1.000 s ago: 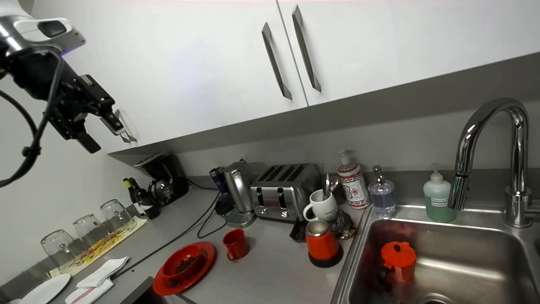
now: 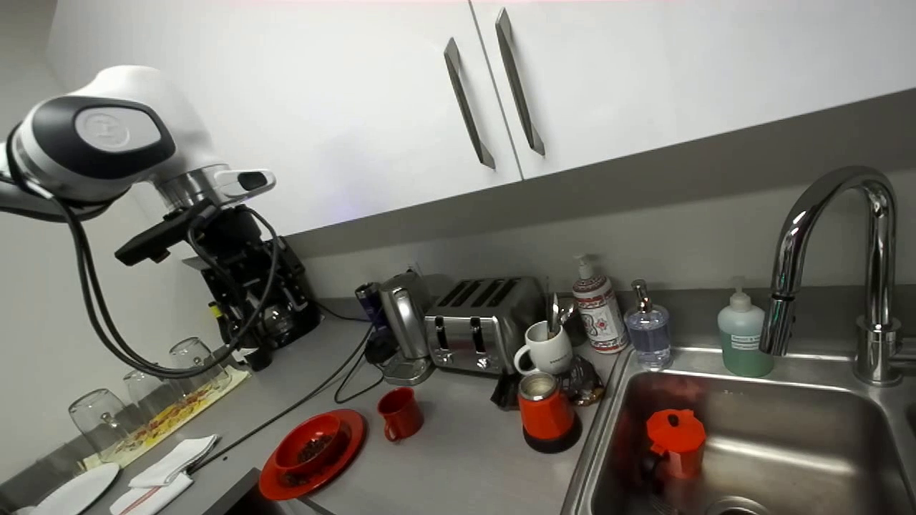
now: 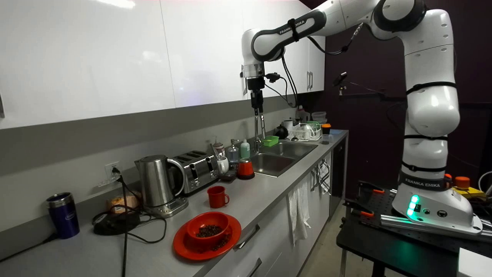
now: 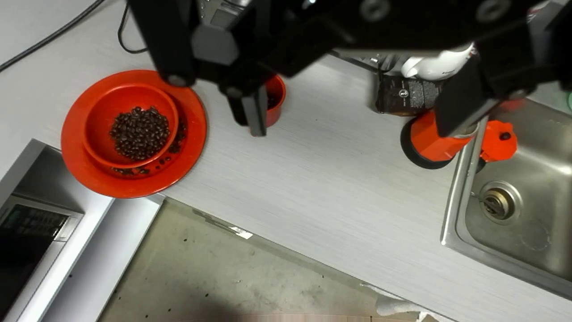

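Note:
Open and empty, my gripper hangs well above the counter, its fingers [image 4: 255,113] spread wide in the wrist view. Coffee beans fill part of a red bowl [image 4: 99,126], which sits on a red plate [image 4: 194,145]; loose beans lie on the plate too. Partly behind one finger stands a red mug [image 4: 276,110]. By the sink edge is a red moka pot base [image 4: 426,142], partly covered by the other finger. A red moka pot top [image 2: 680,459] rests inside the sink [image 2: 798,429].
A toaster [image 2: 481,322], a kettle [image 3: 154,182] and a white mug [image 2: 547,350] line the wall. Soap bottles [image 2: 743,343] stand behind the sink, to the left of the faucet [image 2: 880,257]. White cabinets [image 3: 207,50] overhang the counter.
In exterior view 1, the arm has moved right and my gripper has swung to point more downward; it now overlaps the coffee maker. The counter objects are unmoved.

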